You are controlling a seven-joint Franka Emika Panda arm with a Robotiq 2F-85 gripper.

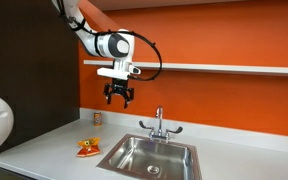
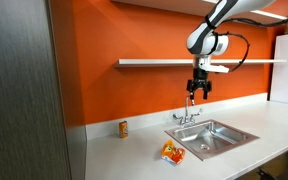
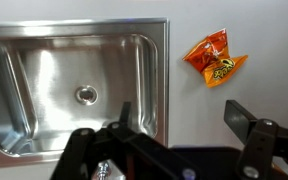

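High above the counter, my gripper is open, its two fingers spread well apart with nothing between them. A crumpled orange snack packet with yellow lettering lies flat on the counter to the left of the sink in exterior view 1. The stainless steel sink looks empty, with a drain in its floor. In the wrist view the packet is beyond the fingertips, not touching them. Against the back wall stands a small orange-brown can.
A tall curved faucet with side handles rises behind the sink. The long white shelf runs along the orange wall near the arm's height. Bare white counter surrounds the packet.
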